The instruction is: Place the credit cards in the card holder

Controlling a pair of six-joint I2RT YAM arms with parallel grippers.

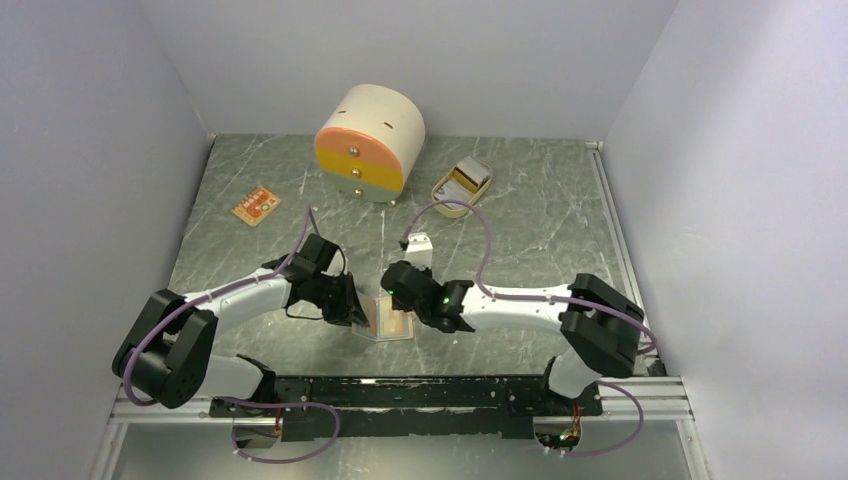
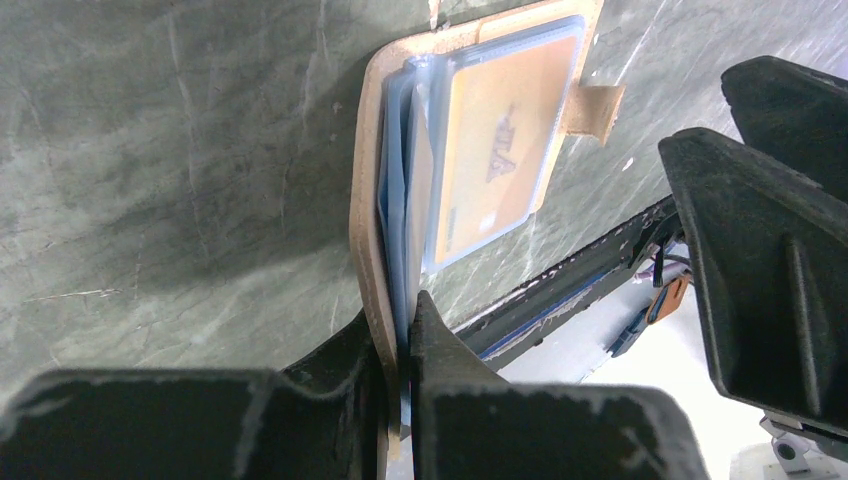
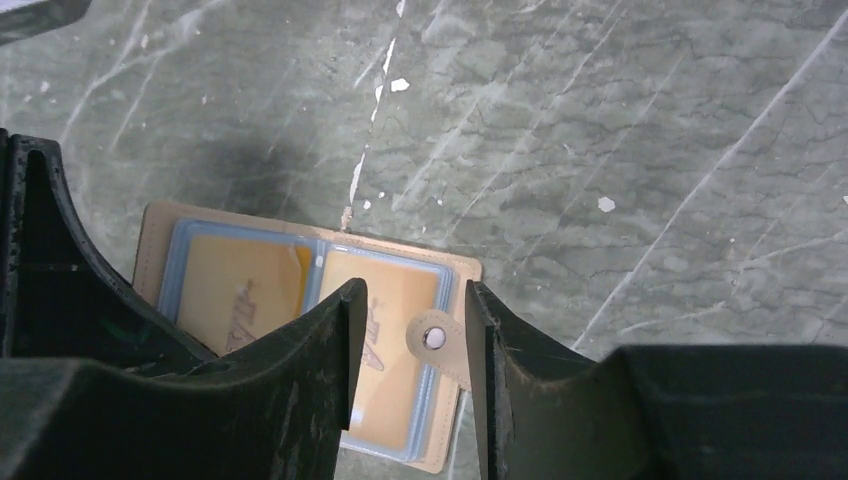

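Observation:
The card holder (image 1: 397, 324) lies spread near the front of the table. Its clear blue-edged sleeve carries a pale orange card (image 2: 510, 140). My left gripper is shut on the holder's upright left part, with its tan cover and bluish sleeves pinched between the fingers. Over the holder's right side, my right gripper stands open. Between its fingers, in the right wrist view, shows the tan snap tab (image 3: 452, 352) at the holder's edge; I cannot tell whether they touch. Both black fingers (image 2: 735, 270) of the right gripper also appear in the left wrist view.
Behind stands a small basket (image 1: 440, 205) holding several cards. A rounded white cabinet (image 1: 385, 115) with coloured drawers sits at the back. An orange flat item (image 1: 256, 205) lies at the left. The right of the table is clear.

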